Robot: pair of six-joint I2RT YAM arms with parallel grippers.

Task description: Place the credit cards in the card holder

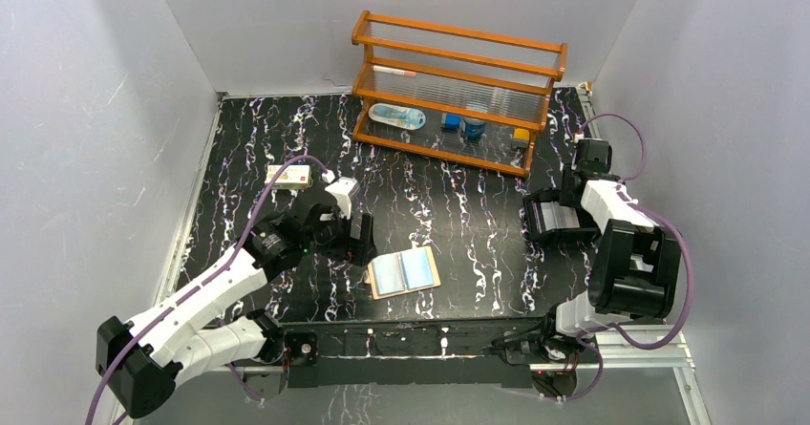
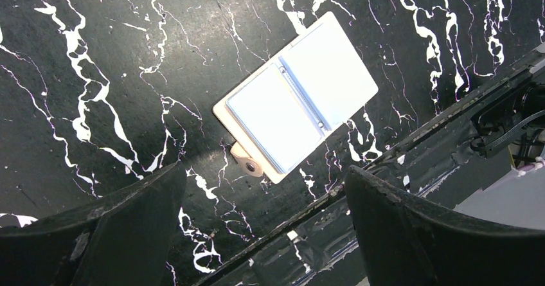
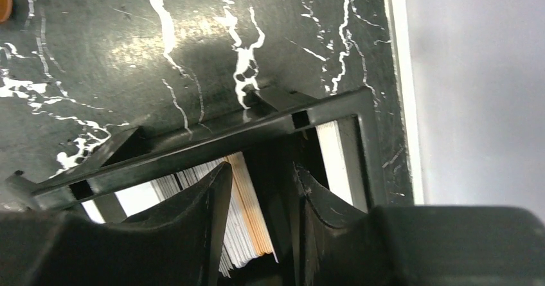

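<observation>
Spread flat near the table's front is the card holder (image 1: 404, 271), tan-edged with clear sleeves and a snap strap (image 2: 247, 162). My left gripper hangs beside it with its fingers open and empty. At the right, a black basket (image 3: 193, 151) holds a row of cards (image 3: 241, 215), white and tan edges upward, and another white stack (image 3: 335, 160) at its far right end. My right gripper stands open over the basket, the left finger in front of the cards and the gap between the fingers over the tan-edged cards at the row's right end.
A wooden rack (image 1: 449, 91) with small items stands at the back. A small box (image 1: 289, 177) lies at the left behind the left arm. The table between the card holder and the basket is clear.
</observation>
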